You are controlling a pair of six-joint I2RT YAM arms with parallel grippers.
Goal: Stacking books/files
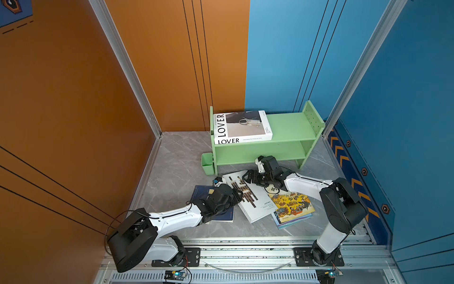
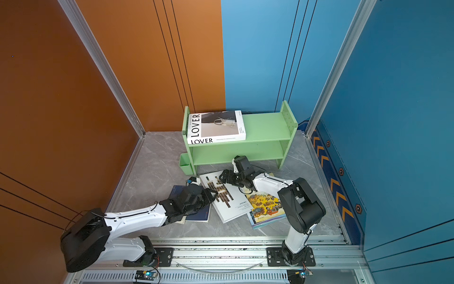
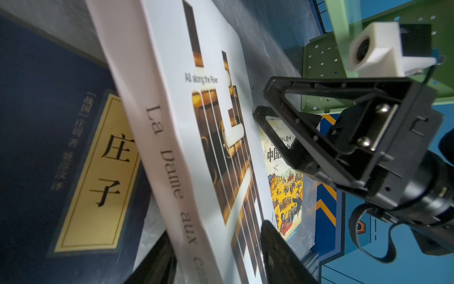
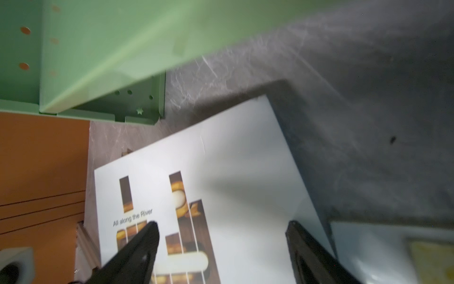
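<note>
A thick white book (image 1: 246,198) titled "All along the River" lies slanted in the middle, its spine (image 3: 165,156) toward the left in the left wrist view. At its left side my left gripper stands open; one finger is by the spine, the other over the cover. My right gripper is open over the upper part of the white cover, nothing gripped. A navy book (image 3: 42,142) with a yellow label lies left of the white one. To the right is a yellow picture book (image 1: 293,206), partly behind my right arm.
A green two-tier shelf (image 1: 288,127) stands at the back, with the LOVER book (image 1: 243,127) flat on its top left. Its lower tier looks empty. A small green bin (image 1: 207,163) sits at its left. Grey tabletop is free at far left.
</note>
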